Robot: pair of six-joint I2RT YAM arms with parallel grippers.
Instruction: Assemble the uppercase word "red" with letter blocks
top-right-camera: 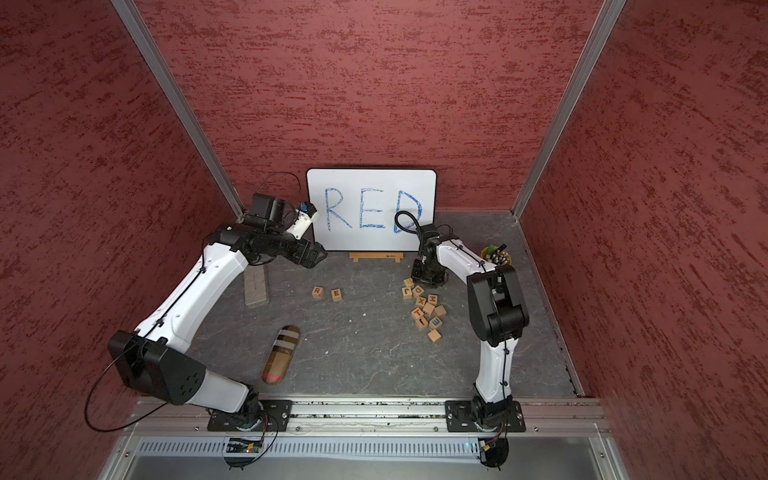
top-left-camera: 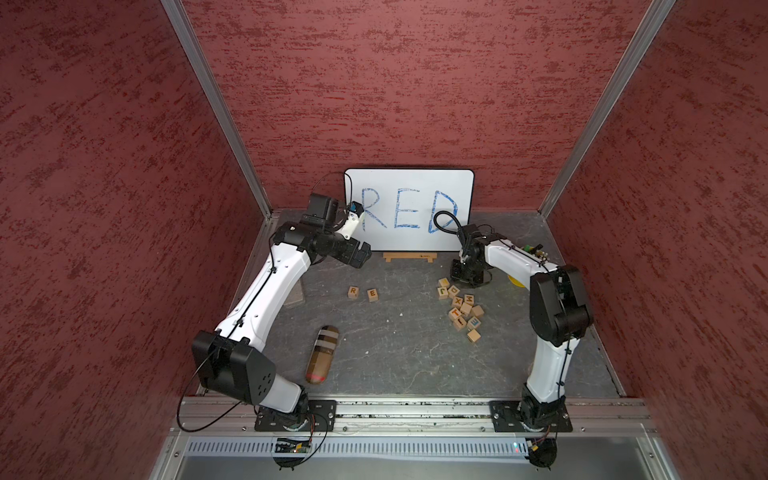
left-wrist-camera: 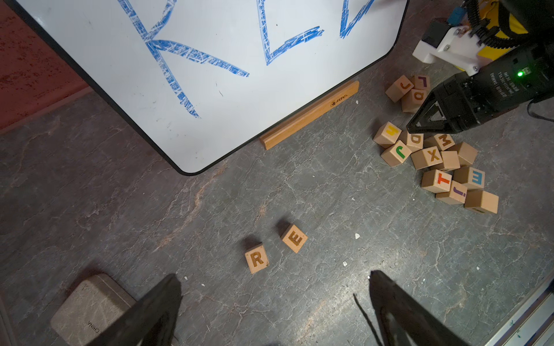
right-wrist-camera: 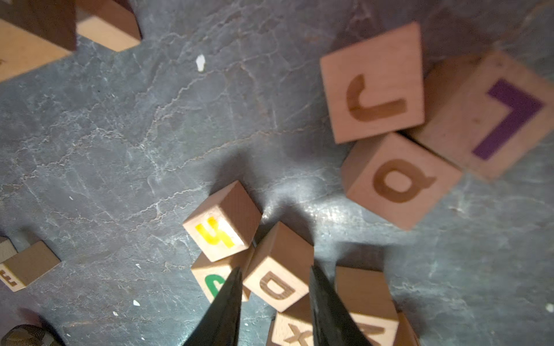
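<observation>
An R block [left-wrist-camera: 256, 259] and an E block [left-wrist-camera: 293, 238] lie apart on the table left of centre. Right of them is a loose group of blocks, with a D block [right-wrist-camera: 277, 276] beside a yellow-lettered block [right-wrist-camera: 221, 222] and a green-lettered block [right-wrist-camera: 214, 275]. My right gripper hangs over the D block, its fingers part open on either side of it; whether they touch it I cannot tell. My left gripper is open and empty, high over the left of the table, near the whiteboard.
A whiteboard [top-left-camera: 408, 180] reading RED stands at the back on a wooden stand. A brown cylinder [top-left-camera: 323, 352] lies at front left, a beige case [top-right-camera: 256, 284] at left, a cup of markers [top-right-camera: 496, 256] at right. The middle front is clear.
</observation>
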